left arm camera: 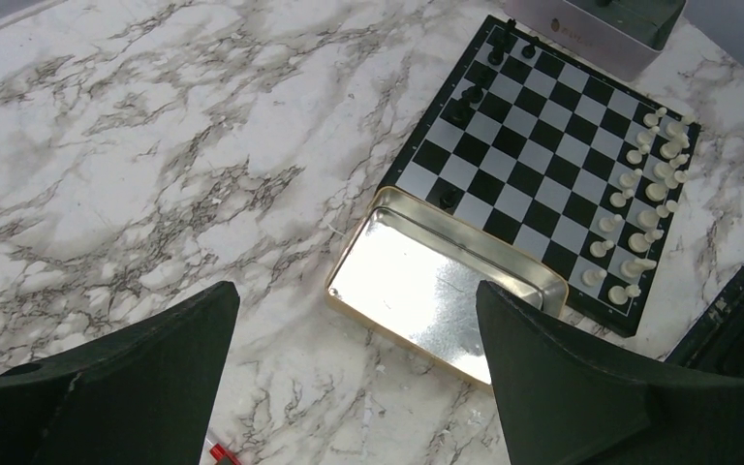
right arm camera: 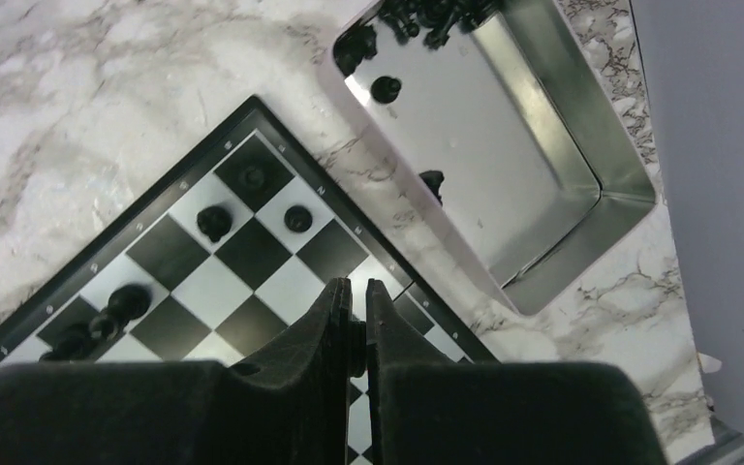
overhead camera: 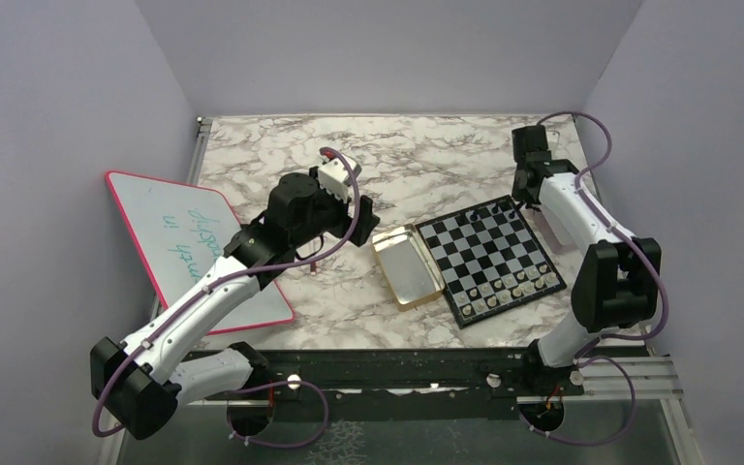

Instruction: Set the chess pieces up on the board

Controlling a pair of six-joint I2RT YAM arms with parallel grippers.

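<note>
The chessboard lies on the marble table, right of centre. White pieces stand in two rows along one side. Near the opposite edge are several black pieces, including one on a square close to the corner. My right gripper is over that end of the board, shut on a dark chess piece. Its kind cannot be made out, since the fingers mostly cover it. Off to the board's left, my left gripper hangs above the table, open and empty.
Beyond the board's right side stands a grey box with several black pieces inside. An empty gold-rimmed tray adjoins the board's left side. A whiteboard leans at far left. The back-left table is clear.
</note>
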